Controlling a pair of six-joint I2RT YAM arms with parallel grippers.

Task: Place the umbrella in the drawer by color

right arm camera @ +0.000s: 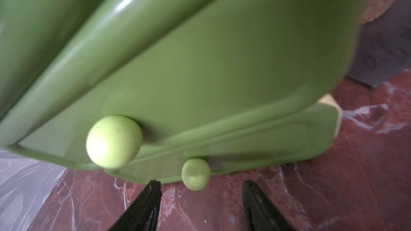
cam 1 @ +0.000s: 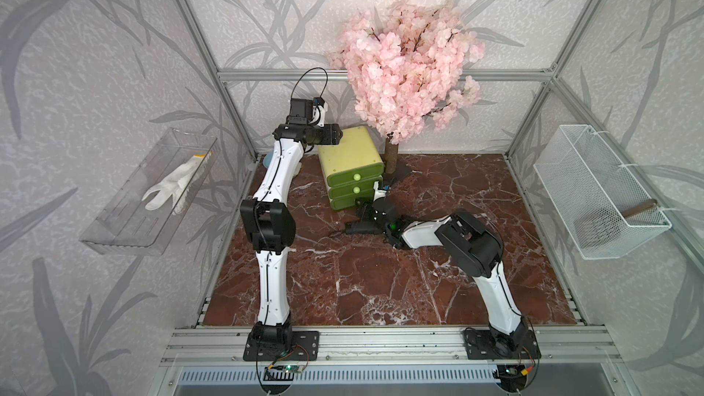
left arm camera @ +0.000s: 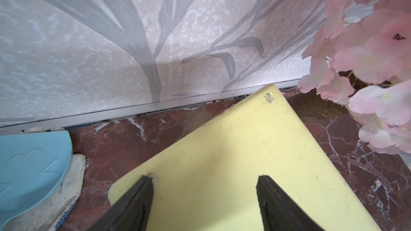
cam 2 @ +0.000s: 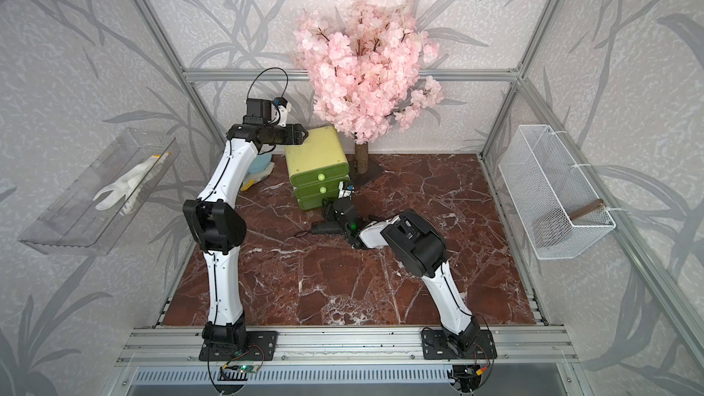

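A small drawer cabinet with a pale yellow top (cam 1: 353, 148) and green drawer fronts (cam 1: 341, 202) stands near the back. Its drawers look closed. The dark folded umbrella (cam 1: 360, 227) lies on the table before it, beside my right gripper. Over the cabinet top, my left gripper has its fingers apart and empty. Low at the cabinet front, my right gripper is open, the lower knob (right arm camera: 196, 174) in view between its fingertips and a larger knob (right arm camera: 113, 142) up and left. Whether it touches a knob cannot be told.
A pink blossom tree (cam 1: 410, 58) rises behind the cabinet's right. Left of the cabinet lie a light blue item and a cloth (cam 2: 258, 168). A clear bin (cam 1: 150, 198) and a white mesh basket (cam 1: 601, 190) hang on the side walls. The table front is free.
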